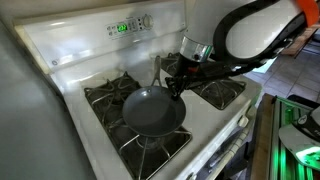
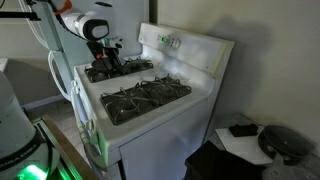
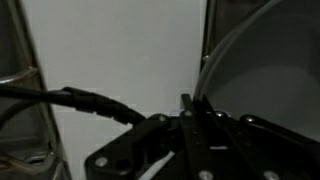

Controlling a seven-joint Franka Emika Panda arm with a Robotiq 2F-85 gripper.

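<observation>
A dark frying pan sits over the left burner grates of the white stove, its handle pointing to the back. My gripper is at the pan's right rim. In the wrist view, the pan fills the upper right, and the gripper meets its edge with fingers shut on the thin rim. Whether the pan's base rests on the grate or hangs just above it, I cannot tell.
The right burner grates are bare. Behind the burners rises the white control panel with a lit green display. A dark round pan lies on the far side of the stove, well away from the arm.
</observation>
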